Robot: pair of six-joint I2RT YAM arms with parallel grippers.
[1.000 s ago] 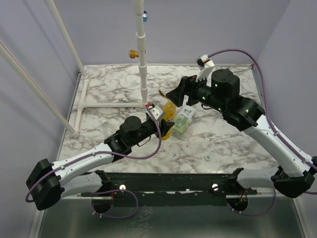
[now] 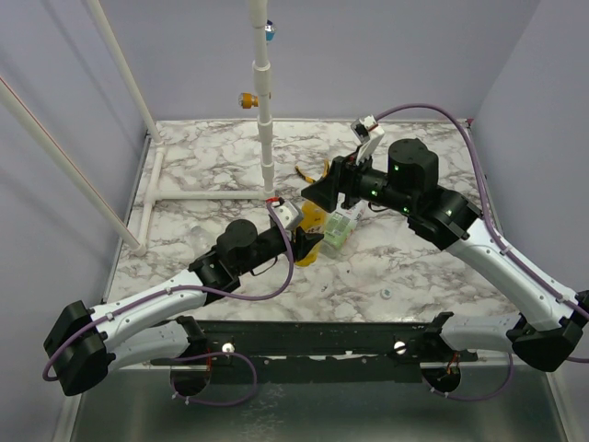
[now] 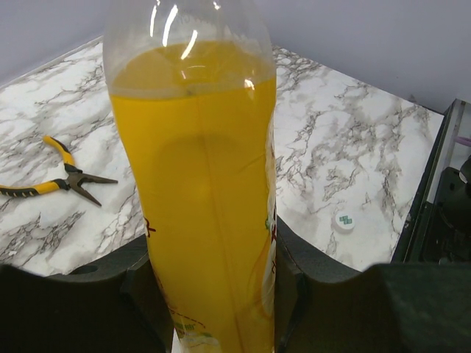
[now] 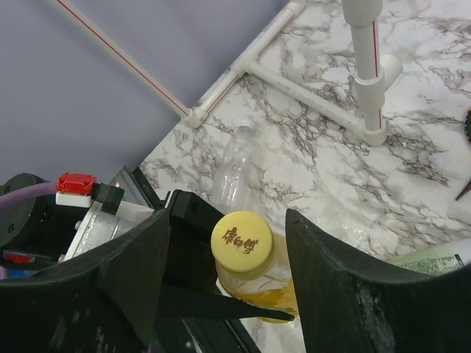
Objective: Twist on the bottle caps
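Note:
My left gripper (image 2: 296, 241) is shut on a bottle of yellow drink (image 3: 202, 206), held upright and filling the middle of the left wrist view. My right gripper (image 2: 331, 189) hangs over the bottle's top from the right. In the right wrist view a yellow cap (image 4: 243, 239) with printed characters sits at the bottle's top, between the right gripper's part-open fingers. Whether the fingers touch it is unclear. A small white cap (image 3: 344, 221) lies on the table at the right.
Pliers (image 3: 59, 180) lie behind the bottle. A green-labelled bottle (image 2: 336, 235) lies beside it, and a clear bottle (image 4: 235, 165) lies at the left. A white pipe frame (image 2: 207, 195) stands on the left of the marble table.
Over the last second the right gripper has moved a little down and left toward the bottle's top; the left gripper and bottle have shifted slightly left.

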